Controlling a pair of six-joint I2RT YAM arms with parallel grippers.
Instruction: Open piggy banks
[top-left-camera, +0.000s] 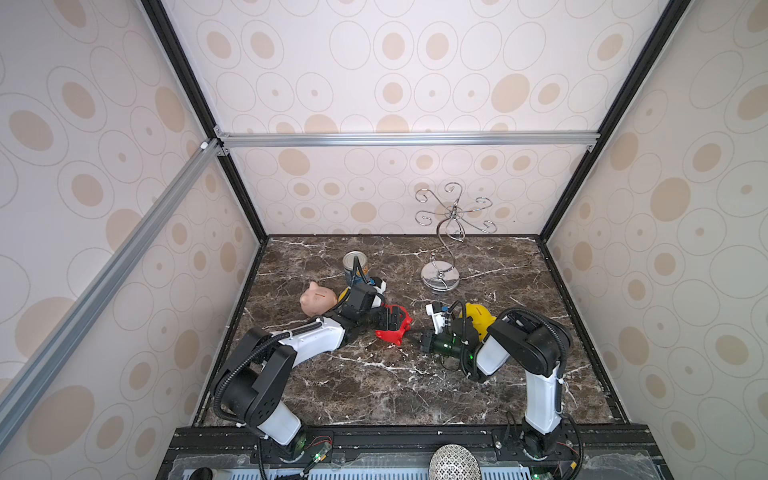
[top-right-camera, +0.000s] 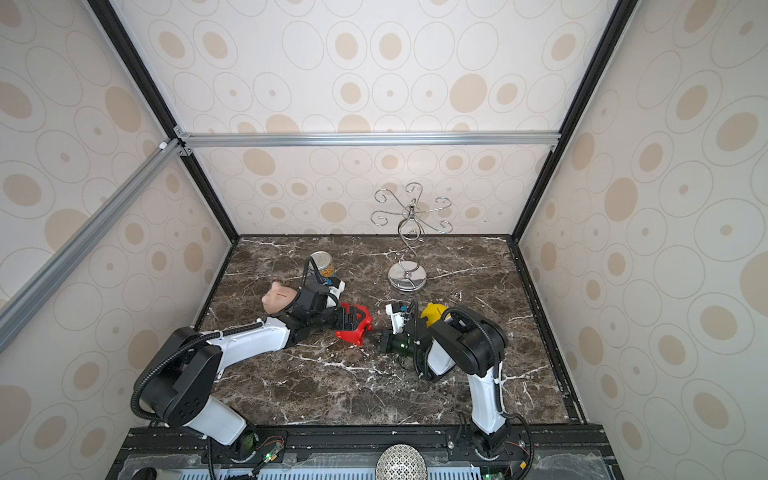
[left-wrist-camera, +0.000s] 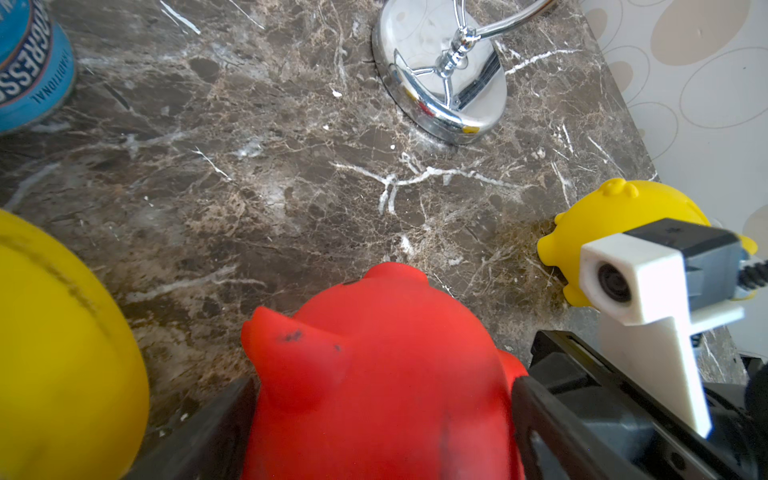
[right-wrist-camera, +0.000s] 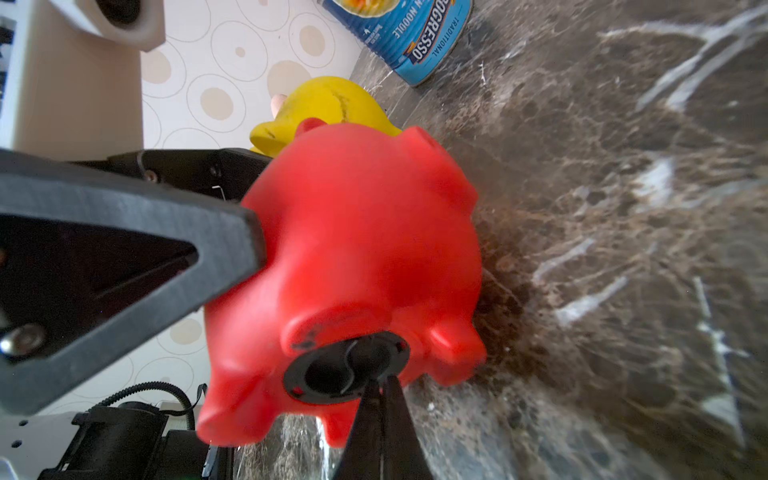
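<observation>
A red piggy bank (right-wrist-camera: 360, 232) lies mid-table, its belly toward my right gripper with a round black plug in it. My left gripper is open around it, fingers at either side. My right gripper is shut, its tips at the lower edge of that plug, nothing visible between them. Yellow piggy banks are at the left (left-wrist-camera: 56, 344) and right (top-left-camera: 480, 316). A pink piggy bank (top-left-camera: 318, 298) sits at the left.
A soup can (right-wrist-camera: 408, 32) stands behind the left piggy banks. A chrome wire stand (top-left-camera: 440, 275) stands at the back centre-right. The table's front middle is bare.
</observation>
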